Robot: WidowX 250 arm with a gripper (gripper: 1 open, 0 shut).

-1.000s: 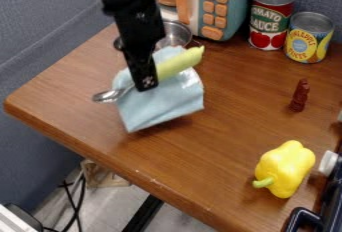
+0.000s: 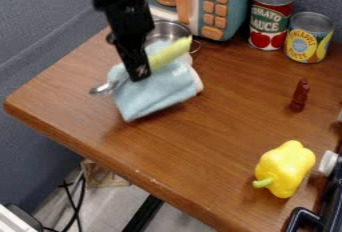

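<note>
My black gripper (image 2: 134, 64) is over the left part of the wooden table, down at a pale blue cloth (image 2: 158, 94) that is bunched there. A pale yellow elongated object (image 2: 170, 52) lies across it beside the gripper, and a metal utensil (image 2: 104, 88) sticks out to the left. The fingertips are too dark and covered to tell whether they grip anything. A steel pot (image 2: 166, 29) sits behind.
A toy microwave (image 2: 218, 6), a tomato can (image 2: 269, 21) and a yellow can (image 2: 309, 41) stand at the back. A brown figure (image 2: 299, 98) and a yellow pepper (image 2: 283, 168) are at the right. The table's middle is clear.
The gripper and cloth have shifted up and slightly left in the view, along with the utensil and pale yellow object.
</note>
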